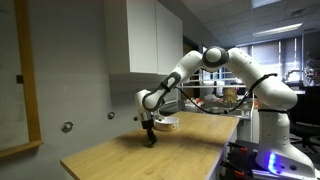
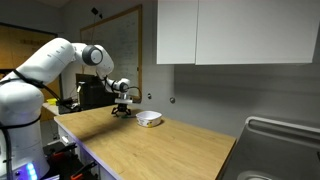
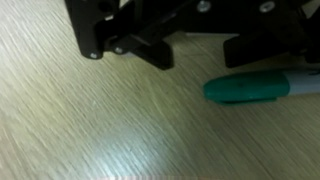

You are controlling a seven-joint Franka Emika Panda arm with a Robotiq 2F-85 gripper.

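Note:
A marker with a green cap [image 3: 245,87] and a grey barrel [image 3: 303,80] shows at the right of the wrist view, over the wooden table. Its barrel runs out of the frame. My gripper is partly open, with a gap of bare table between its dark fingers. The marker's cap is just below the right finger [image 3: 250,48], not in the gap; whether they touch I cannot tell. In exterior view 1 the gripper [image 1: 151,143] is low over the table, and the marker cannot be made out there.
A white bowl-like container [image 2: 149,118] stands on the table near the gripper. Bare table [image 2: 165,150] spreads widely around, with a wall [image 1: 85,100] along the back.

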